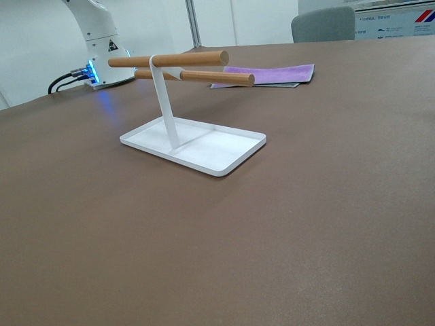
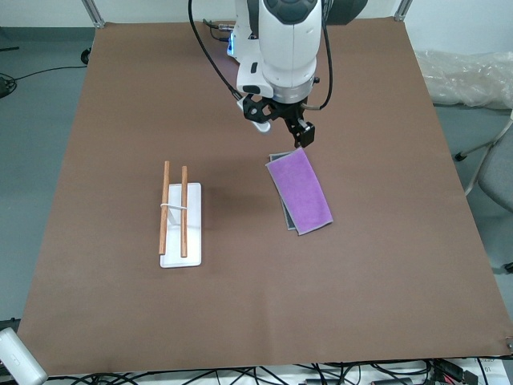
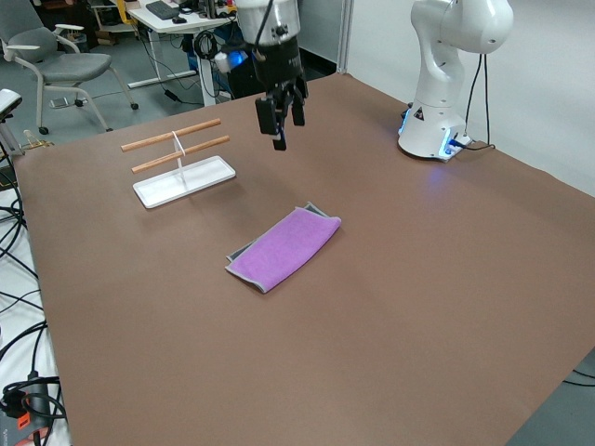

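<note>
A purple cloth (image 2: pixel 299 192) with a grey one under it lies flat on the brown table, seen also at the centre of the right camera view (image 3: pixel 284 248). Left of it stands a white tray stand (image 2: pixel 194 237) with two wooden bars (image 1: pixel 170 60). My black gripper (image 2: pixel 304 138) hangs above the table just beyond the cloth's far end; in the right view it (image 3: pixel 279 128) is raised beside the stand, behind the cloth. Whether its fingers are open or shut I cannot tell.
The brown table (image 2: pixel 345 281) is mostly bare. The white arm base (image 3: pixel 429 130) sits at its edge. Cables run along another edge, and a chair (image 2: pixel 501 172) stands off the table to the right.
</note>
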